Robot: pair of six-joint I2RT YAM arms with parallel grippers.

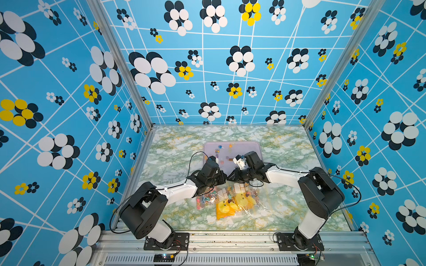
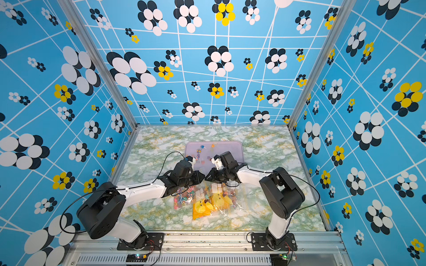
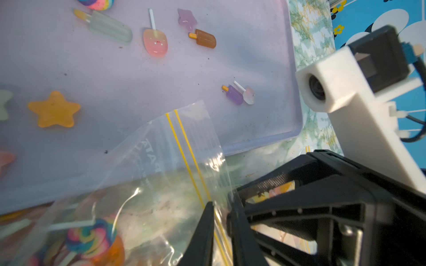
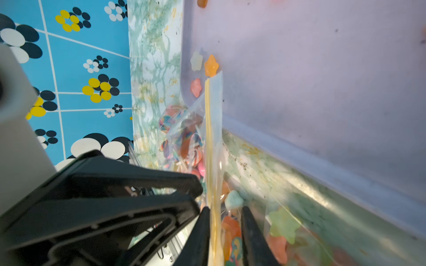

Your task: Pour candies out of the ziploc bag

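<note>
A clear ziploc bag (image 3: 150, 164) with a yellow zip strip and colourful candies inside fills the lower left wrist view, its top rising between the grippers over the tray's front edge. My left gripper (image 1: 224, 177) and right gripper (image 1: 233, 176) face each other at the bag's top. In the left wrist view, the left fingertips are at the zip strip; how far they are open is unclear. The right gripper is shut on the bag, though its exact grip is partly hidden. Loose candies, such as an orange star (image 3: 54, 110) and a pink lollipop (image 3: 155, 43), lie in the tray.
The lilac tray (image 2: 214, 146) sits at the middle of the marble table. Several more candy bags (image 1: 235, 201), some with yellow duck prints, lie in front of it below the grippers. The table's sides are clear.
</note>
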